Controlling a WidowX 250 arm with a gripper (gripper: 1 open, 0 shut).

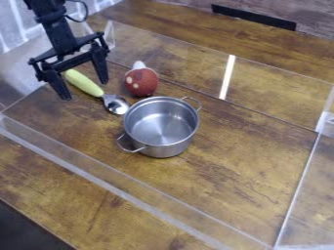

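Note:
My black gripper (pixel 78 74) is open at the upper left, over a long yellow object (pixel 84 82) that lies on the wooden table; I cannot tell whether they touch. A silver spoon-like piece (pixel 115 104) lies at the yellow object's lower end. A red round object (pixel 143 82) sits to the right of these. A steel pot (pixel 162 127) with two handles stands in the middle, below the red object.
Clear low walls border the wooden work area (pixel 248 166). A white strip (pixel 229 77) lies at the upper right. The right and lower parts of the table are free.

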